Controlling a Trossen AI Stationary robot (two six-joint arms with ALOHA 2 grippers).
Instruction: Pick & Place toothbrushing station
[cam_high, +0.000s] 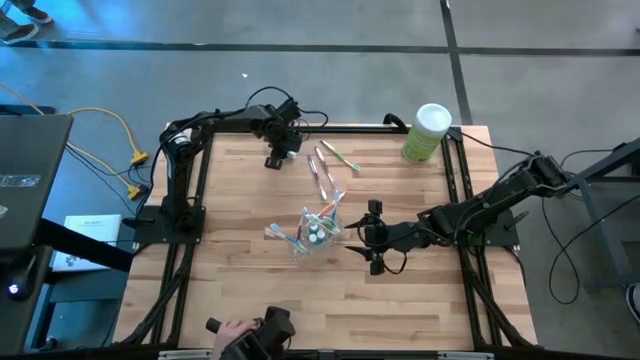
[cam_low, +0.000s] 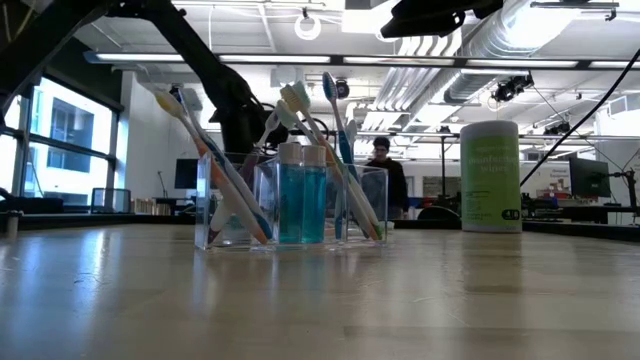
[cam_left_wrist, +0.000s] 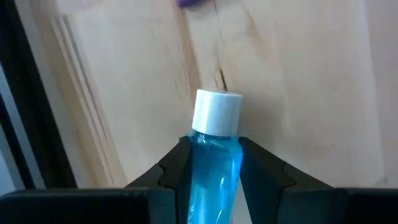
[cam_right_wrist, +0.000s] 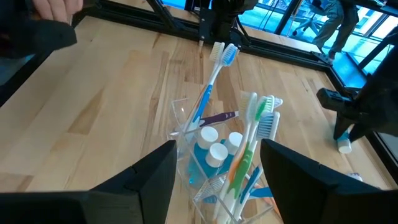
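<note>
At the back of the table, left of centre, my left gripper (cam_high: 278, 158) is shut on a blue bottle (cam_left_wrist: 214, 168) with a white cap (cam_left_wrist: 217, 113). In the left wrist view, fingers (cam_left_wrist: 175, 177) press against its sides. The clear organizer (cam_high: 300, 248) stands mid-table, holding several toothbrushes (cam_right_wrist: 239, 180) and three blue bottles (cam_right_wrist: 198, 165) with white caps. My right gripper (cam_high: 362, 236) stands open just right of the organizer, nothing between its fingers. Loose toothbrushes lie behind the organizer, among them a green-and-white one (cam_high: 340, 156).
A green wipes canister (cam_high: 428, 134) stands at the back right corner. By the front edge, a person's hand (cam_high: 232, 334) is near a black device (cam_high: 262, 335). Black frame bars (cam_high: 460, 200) border the table. Bare wood lies at the front and left.
</note>
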